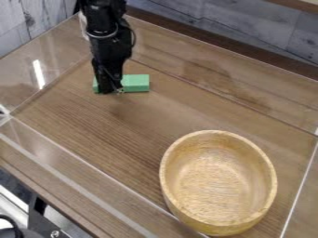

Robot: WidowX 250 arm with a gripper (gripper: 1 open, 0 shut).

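Note:
My black gripper [107, 79] reaches down from the top left onto a green rectangular block [134, 83] lying on the wooden table [149, 139]. Its fingertips are at the block's left part and hide some of it. The gripper looks only narrowly open; whether anything sits between the fingers cannot be seen clearly.
A large round beige bowl [218, 149] stands at the lower right. The middle and upper right of the table are clear. A grey wall borders the left side, with a dark gap and cables at the lower left corner.

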